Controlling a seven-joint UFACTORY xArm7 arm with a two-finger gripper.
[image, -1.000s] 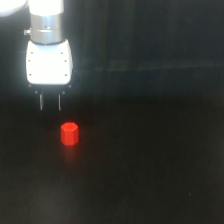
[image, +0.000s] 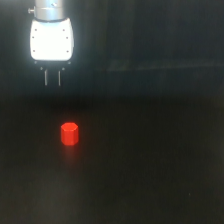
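A small red block (image: 69, 134) with a many-sided top stands upright on the dark surface, left of the middle of the camera view. Above it in the picture hangs my white gripper (image: 52, 84), pointing down, its two thin fingers spread apart. Nothing shows between the fingertips, and a clear gap separates them from the block. The gripper is open, its fingers a little left of the block.
The dark table surface (image: 140, 165) looks bare around the block, with free room on the right and in front. Behind it is a dark backdrop (image: 150, 45).
My gripper has moved up in the picture and slightly right, farther from the red block. Its fingers stay apart. The block has not moved.
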